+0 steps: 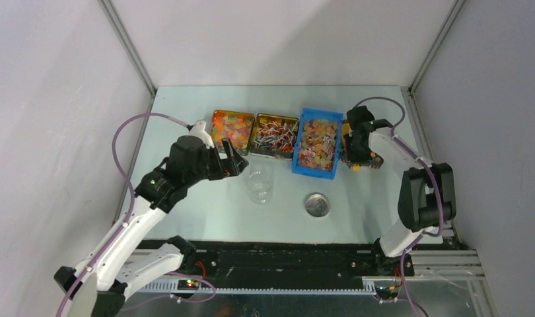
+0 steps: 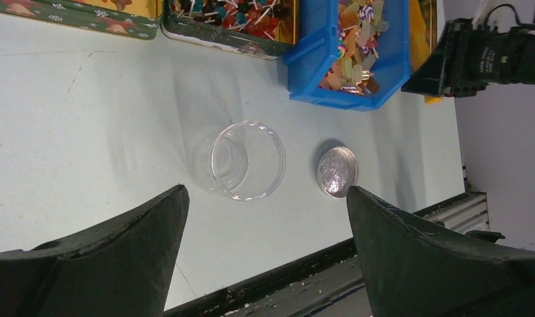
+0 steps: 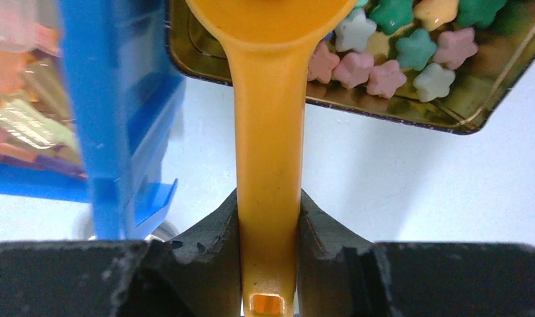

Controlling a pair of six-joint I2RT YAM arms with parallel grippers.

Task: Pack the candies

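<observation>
In the right wrist view my right gripper is shut on the handle of a yellow scoop. The scoop's bowl end lies over a tin of star-shaped candies, though most of the bowl is cut off by the frame's edge. Whether it carries candy cannot be seen. Over the left half of the table, my left gripper stands open and empty. Below it and to the right is a clear jar, and its silver lid lies apart on the table.
A blue basket of wrapped candies stands right beside the scoop. Left of it are a tin of lollipops and a tin of gummy candies. The table's front middle is free except for jar and lid.
</observation>
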